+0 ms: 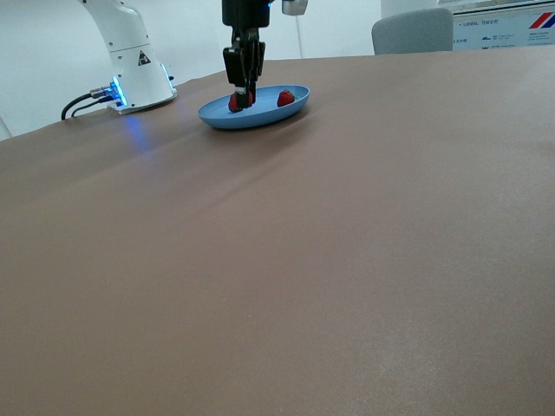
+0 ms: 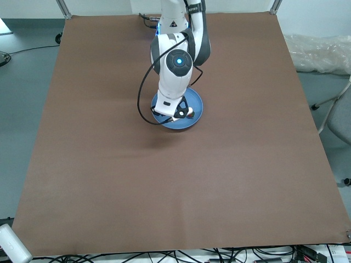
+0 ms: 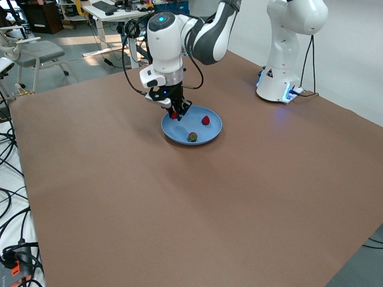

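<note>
A blue plate holds red strawberries, one toward its back and another at the front, turned green side up in the right view. My black gripper is low over the plate, with a further red strawberry at its fingertips. Whether the fingers are shut on that strawberry cannot be told. In the left view my arm's head hides most of the gripper and part of the plate.
The brown table is bare around the plate. The white arm base with cables stands at the back. A grey chair is beside the table, and cables run along the edge.
</note>
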